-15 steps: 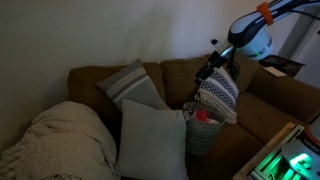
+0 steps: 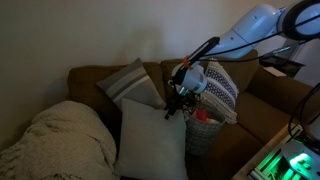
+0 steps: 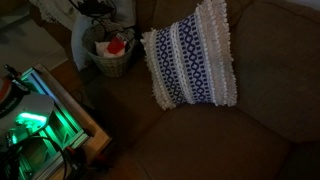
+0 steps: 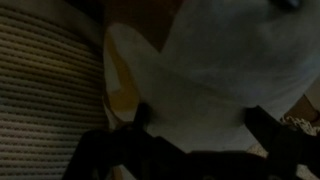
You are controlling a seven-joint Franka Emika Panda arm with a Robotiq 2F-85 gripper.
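My gripper (image 2: 178, 108) has its fingers pointing down near the top right corner of the plain pale pillow (image 2: 152, 148), just left of the wicker basket (image 2: 204, 135). From the wrist, the gripper shows its dark fingers wide apart with nothing gripped, over a pale cloth-like surface (image 4: 190, 85). Whether the fingers touch that surface I cannot tell. A ribbed surface (image 4: 45, 95) fills the left of the wrist view. Inside the basket (image 3: 112, 68) lie a red item (image 3: 115, 46) and something white.
A striped grey pillow (image 2: 132, 86) leans on the brown sofa (image 2: 88, 78). A blue-and-white patterned pillow (image 3: 188, 60) stands right of the basket. At far left is a bulky cream blanket (image 2: 62, 145). Bare sofa seat (image 3: 190, 140) lies in front of the patterned pillow.
The arm has swung left and down, from above the patterned pillow past the basket to the pale pillow's upper right corner. Pillows and basket look unmoved.
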